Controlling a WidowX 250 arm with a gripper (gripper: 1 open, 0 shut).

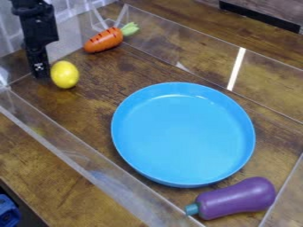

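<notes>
My black gripper (39, 69) reaches down at the left edge, low at the wooden table, shut with nothing seen between its fingers. Just to its right lies a yellow lemon-like object (64, 74), apart from or barely touching the fingertips; which of these I cannot tell. An orange carrot with a pale green top (104, 40) lies behind them. A round blue plate (182, 133) occupies the middle right, and a purple eggplant (235, 197) lies at the front right.
Clear plastic walls (124, 182) border the work area. Bare wood (101, 106) shows between the yellow object and the plate. Part of a dark blue item (5, 213) sits at the lower left corner.
</notes>
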